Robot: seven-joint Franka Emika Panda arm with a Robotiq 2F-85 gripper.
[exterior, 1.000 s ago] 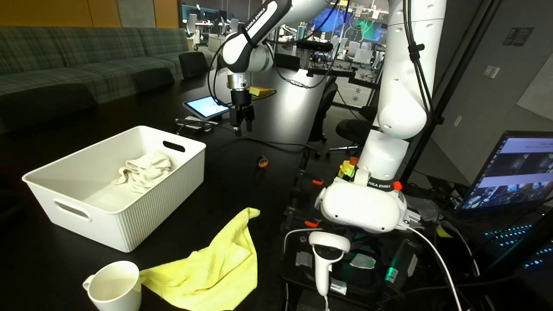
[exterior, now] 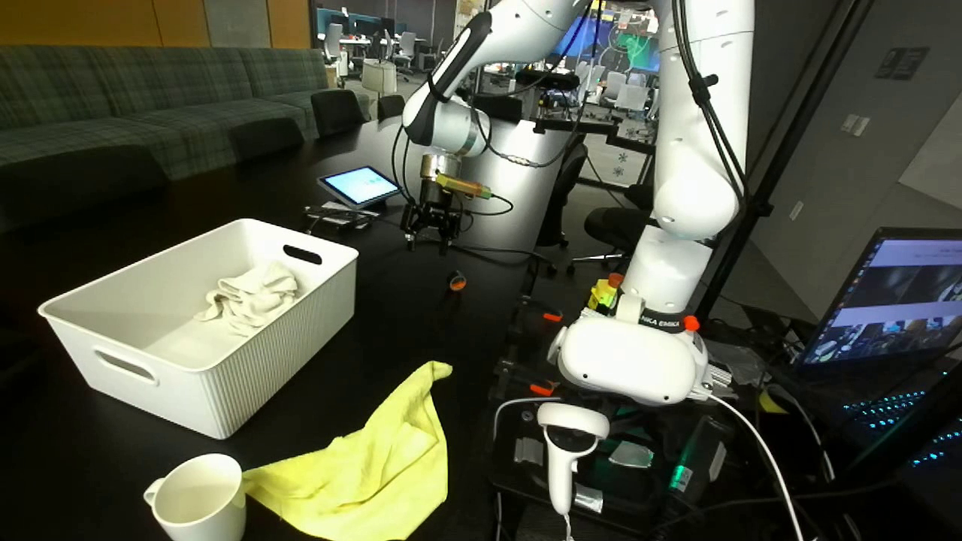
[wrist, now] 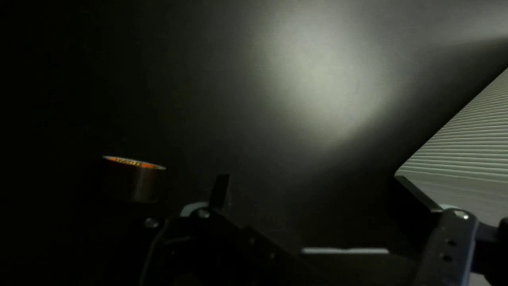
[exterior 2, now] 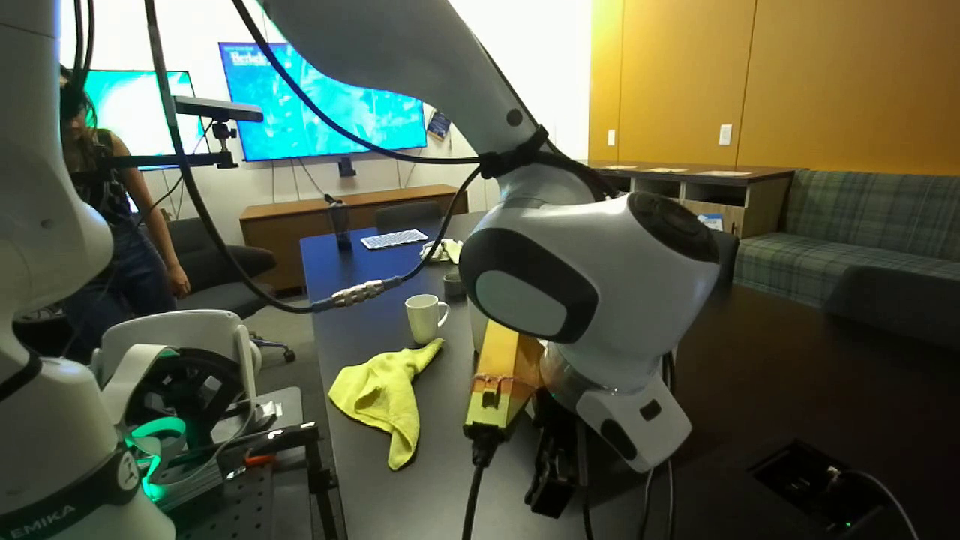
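Above the dark table my gripper (exterior: 428, 245) hangs open and empty; in the wrist view its two fingers (wrist: 220, 191) stand wide apart. A small dark roll of tape (exterior: 457, 282) with an orange inner face lies on the table just nearer the camera than the gripper. The same tape roll (wrist: 131, 178) shows left of the fingers in the wrist view. A white ribbed basket (exterior: 293, 347) stands to the left with a pale cloth (exterior: 252, 297) in it. In front lies a crumpled yellow cloth (exterior: 379, 460), beside a white mug (exterior: 200, 500).
A lit tablet (exterior: 360, 185) and some cables lie behind the basket. On the right, a cart beside the table carries a white headset (exterior: 628, 361) and a controller (exterior: 566, 442). Bare tabletop lies between the tape and the yellow cloth.
My arm has shifted slightly right and lower, and the wrist has turned, swinging the gripper's camera side round. The gripper is closer to the tape; the objects on the table lie unmoved.
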